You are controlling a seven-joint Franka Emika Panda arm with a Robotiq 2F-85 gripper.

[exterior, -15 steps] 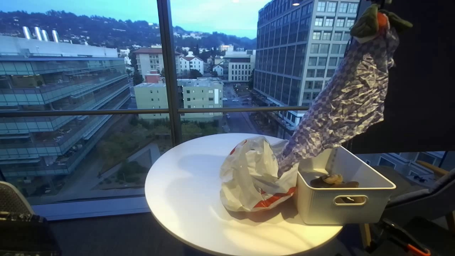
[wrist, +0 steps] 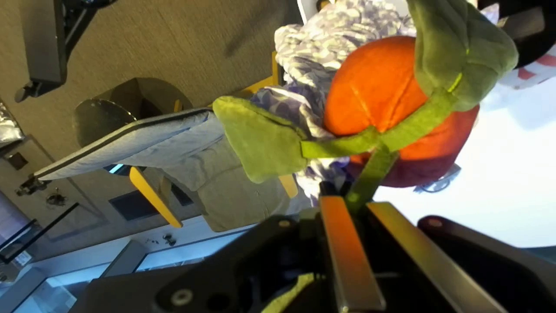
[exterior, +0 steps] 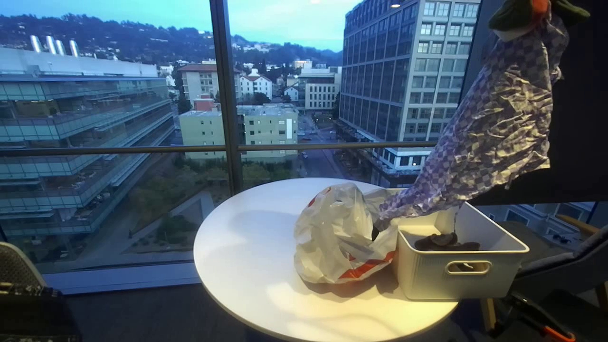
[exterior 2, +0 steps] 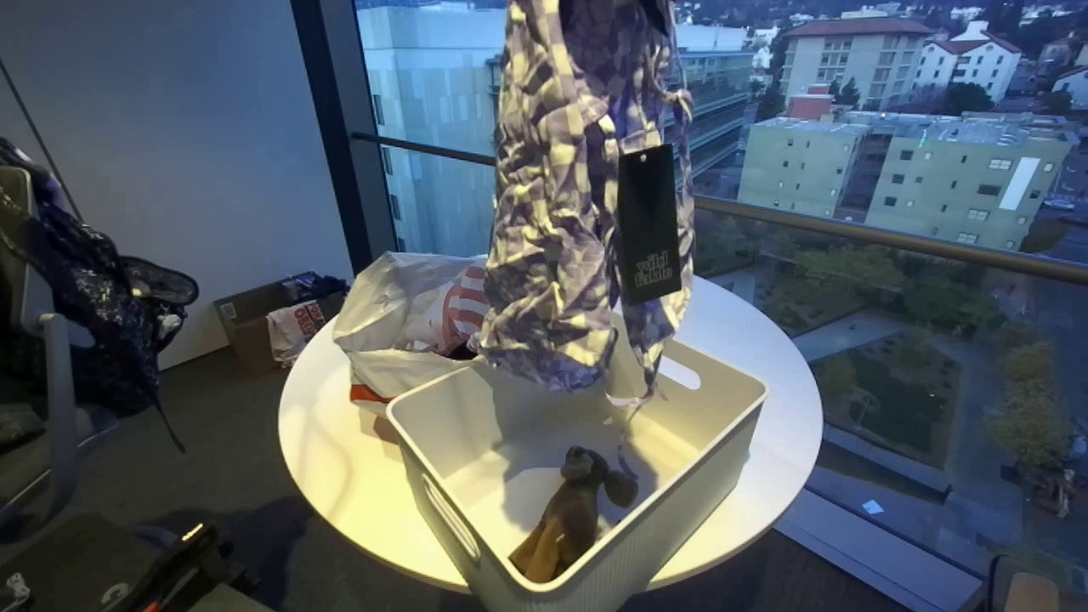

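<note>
In the wrist view my gripper is shut on the green stem of an orange plush toy (wrist: 378, 83) with green leaves. A purple-and-white checkered cloth (exterior: 484, 119) hangs long and crumpled from beneath the plush; how it is joined there is hidden. Its lower end slants down over the bin to the opening of a white plastic bag (exterior: 336, 239) on the table. In the second exterior view, a black tag (exterior 2: 648, 224) hangs on the cloth (exterior 2: 551, 235). The white bin (exterior 2: 704, 459) beside the bag holds a brown plush toy (exterior 2: 571, 510).
The round white table (exterior: 245, 256) is bare on its left side. The bin sits at the table's right edge, close against the bag. A grey chair (wrist: 219, 177) stands beyond the table, and window glass runs behind it.
The plush and the hanging cloth have moved right and up in the first exterior view. The cloth's lower end has shifted slightly right. The bag and bin look unmoved.
</note>
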